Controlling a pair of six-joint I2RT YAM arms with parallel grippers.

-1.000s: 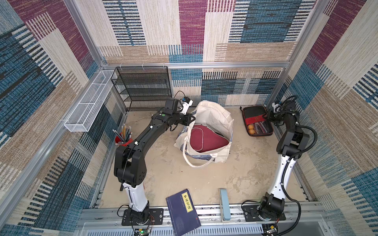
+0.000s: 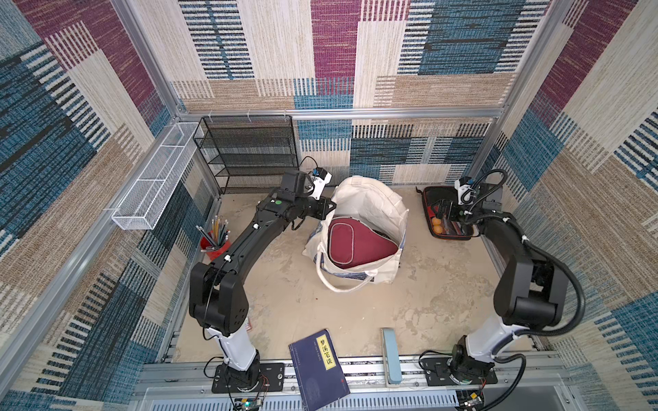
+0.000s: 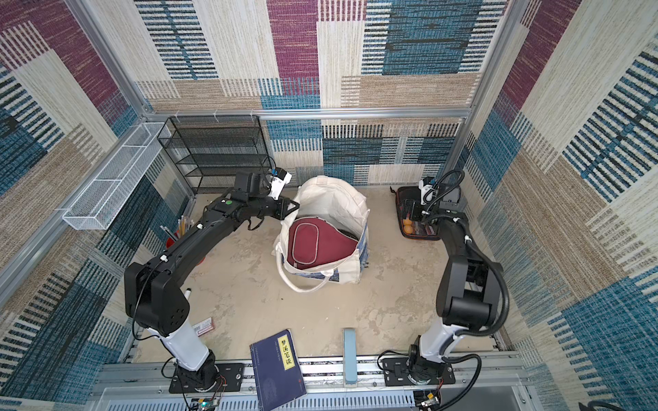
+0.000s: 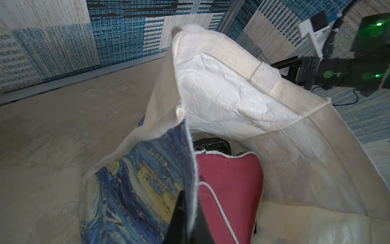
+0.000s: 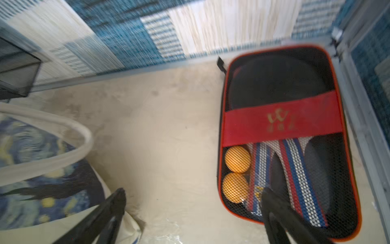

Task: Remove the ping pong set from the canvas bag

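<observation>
The canvas bag (image 2: 370, 195) stands open mid-table, a maroon pouch (image 3: 318, 243) inside. The ping pong set (image 5: 280, 118), a black red-trimmed case with mesh front, orange balls and paddle handles, lies outside it on the right. My left gripper (image 2: 326, 209) is at the bag's left rim; in the left wrist view its fingers are shut at the rim fabric, which hides their tips. My right gripper hangs open over the table and case, nothing between its fingers.
A black wire shelf (image 2: 243, 144) stands back left, a red pen cup (image 2: 209, 250) at left. A navy book (image 2: 315, 370) and pale blue case (image 2: 390, 352) lie at the front edge. Bare table surrounds the bag's front.
My right arm has swung left from the right wall, over the ping pong case. My left arm has shifted slightly left at the bag's rim.
</observation>
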